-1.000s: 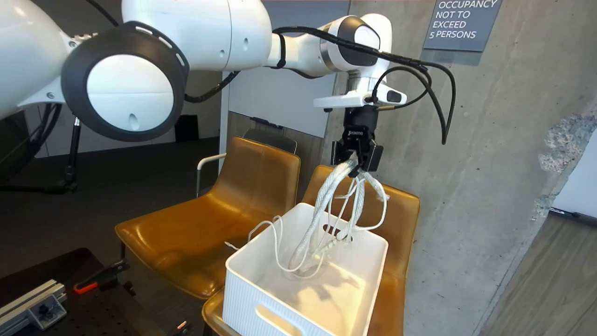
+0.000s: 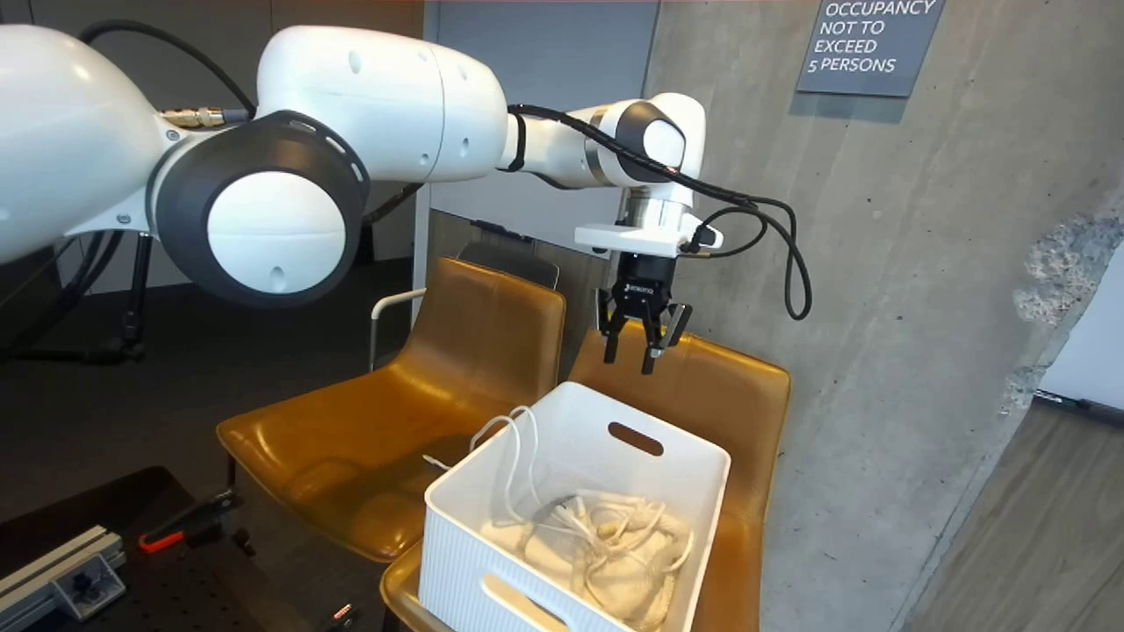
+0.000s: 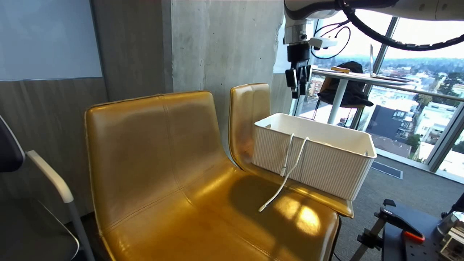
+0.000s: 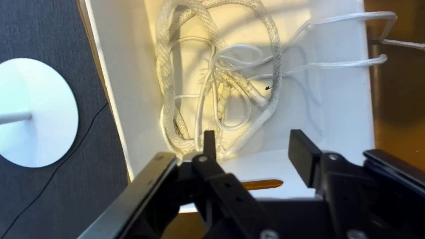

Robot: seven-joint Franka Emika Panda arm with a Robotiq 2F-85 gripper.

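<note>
A bundle of white rope and thin cords (image 2: 616, 548) lies coiled on the floor of the white bin (image 2: 690, 469). In the wrist view the thick braided rope (image 4: 275, 55) forms a loop, with thinner cord tangled at its middle. Two thin cord ends (image 3: 283, 182) hang over the bin's side, one reaching onto the chair seat. My gripper (image 2: 629, 367) is above the bin's far end, fingers apart and pointing down, with nothing between them. From the wrist, the gripper shows a clear gap, and the rope lies below and apart from it.
The bin rests on a tan leather chair (image 2: 738, 395), close to a concrete wall (image 2: 906, 316). A second tan chair (image 3: 148, 152) stands beside it. A dark table with a clamp (image 3: 398, 226) is nearby. Open air surrounds the gripper above the bin.
The rope bundle, earlier hanging from my shut gripper, now lies in the bin. My gripper has opened and moved somewhat left and lower in exterior view 1.
</note>
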